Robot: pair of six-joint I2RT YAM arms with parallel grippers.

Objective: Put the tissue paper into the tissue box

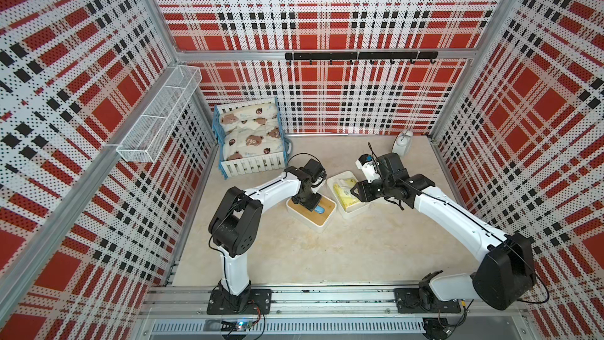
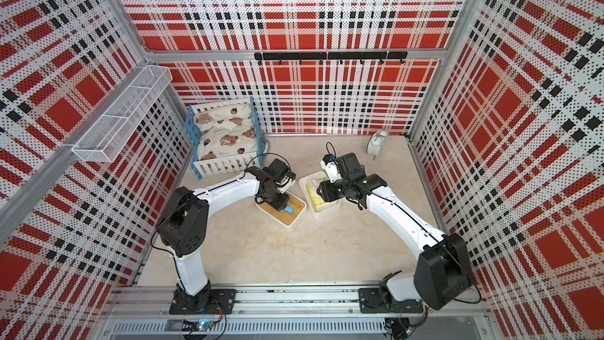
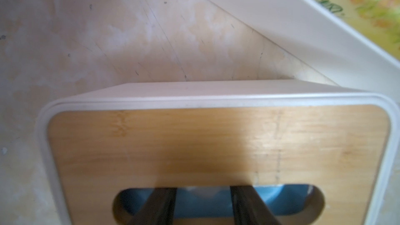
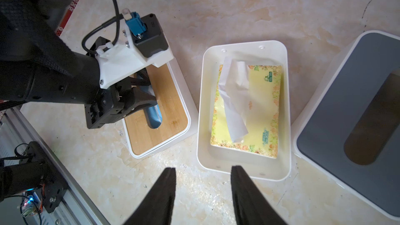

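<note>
A white tissue box (image 1: 324, 217) with a bamboo lid (image 3: 216, 141) stands left of centre, blue showing in its slot. My left gripper is part open at that slot, fingertips at or in it; whether it touches anything inside is unclear. Right of the box, a white open tray (image 4: 204, 150) holds a yellow tissue pack (image 4: 262, 104) with a loose white sheet (image 4: 233, 112) on it. My right gripper hangs open above and near this tray, with nothing between its fingertips.
A grey-lidded box (image 4: 325, 133) stands right of the tray. A crib (image 1: 248, 163) with bear-print bedding is at the back left, a small white object (image 1: 401, 146) at the back right. A wire basket (image 1: 157, 113) hangs on the left wall. The front table is clear.
</note>
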